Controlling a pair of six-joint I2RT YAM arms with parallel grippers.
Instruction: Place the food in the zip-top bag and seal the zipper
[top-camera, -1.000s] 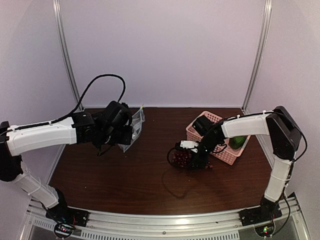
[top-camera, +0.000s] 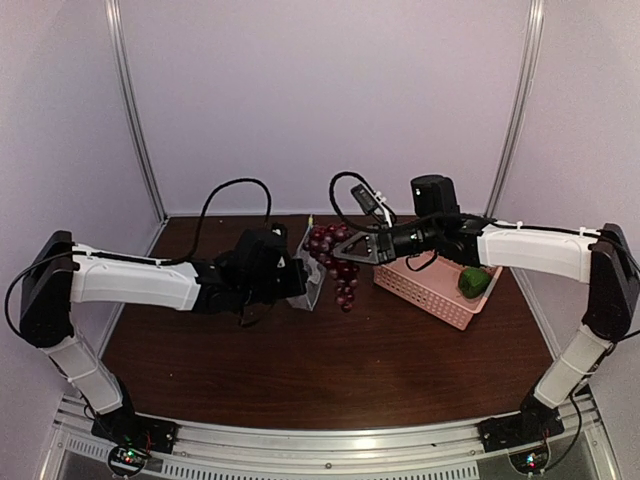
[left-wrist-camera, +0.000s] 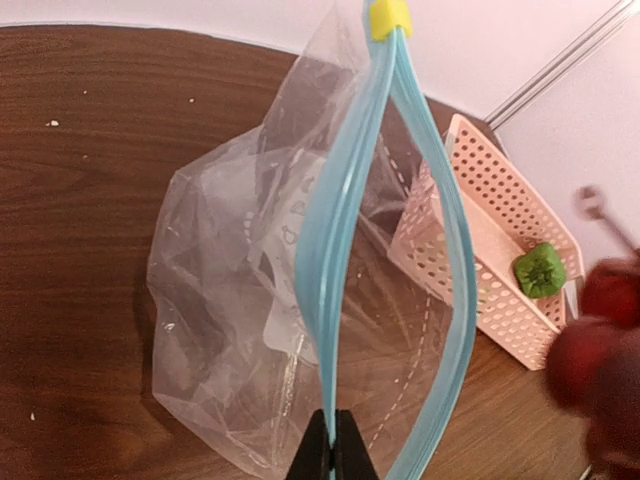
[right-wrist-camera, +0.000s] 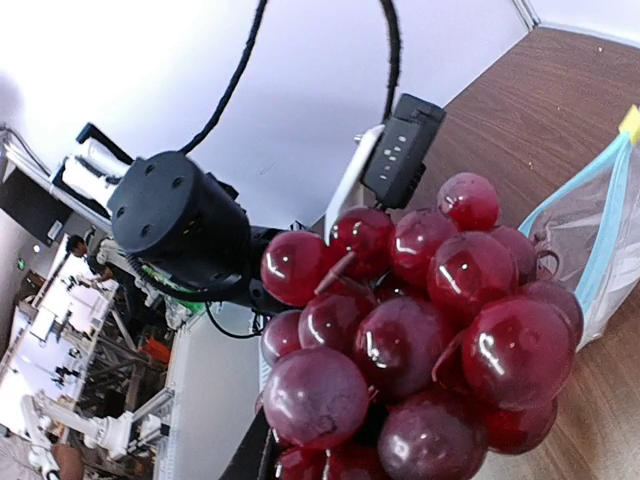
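Note:
A clear zip-top bag (left-wrist-camera: 220, 290) with a light blue zip strip (left-wrist-camera: 345, 200) and a yellow slider (left-wrist-camera: 388, 18) hangs with its mouth parted in the left wrist view. My left gripper is shut on the near end of its zip edge. Dark red grapes (top-camera: 343, 280) hang in the air from my right gripper (top-camera: 352, 248), just right of the bag's mouth. In the right wrist view the grapes (right-wrist-camera: 400, 340) cover most of the fingers, and the bag's opening (right-wrist-camera: 590, 215) lies beyond them at the right.
A pink basket (top-camera: 440, 305) stands at the right behind the right arm, with a green pepper-like item (top-camera: 474, 282) inside. The front half of the brown table (top-camera: 300, 370) is clear.
The right arm has lifted the grapes off the table and carried them left to the bag. My left gripper has moved right with the bag.

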